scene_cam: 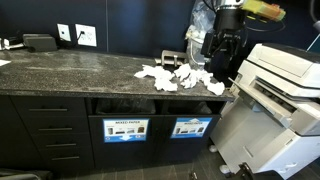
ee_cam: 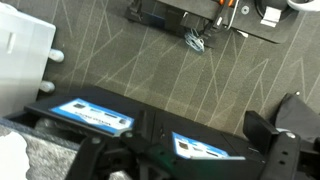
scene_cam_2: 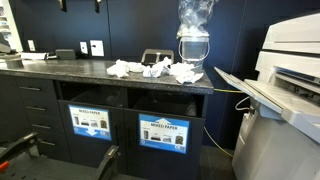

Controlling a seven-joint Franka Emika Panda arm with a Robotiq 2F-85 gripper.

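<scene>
Crumpled white papers [scene_cam: 186, 76] lie scattered near the right end of the dark speckled countertop; in the second exterior view the papers [scene_cam_2: 155, 70] sit along the counter's front edge. My gripper [scene_cam: 224, 48] hangs above the right end of the counter in the first exterior view. It is open, and I see nothing held between its fingers. In the wrist view, looking down, part of one paper [ee_cam: 12, 157] shows at the lower left. Beneath the counter are two open bins with blue-and-white labels [scene_cam: 125, 130], the right label [scene_cam_2: 163, 134] reading "mixed paper".
A clear-bagged container [scene_cam_2: 193, 45] stands behind the papers. To the counter's right is a large white printer [scene_cam: 275, 95]. A black box [scene_cam: 40, 43] sits at the counter's far left; the left stretch of countertop is mostly clear.
</scene>
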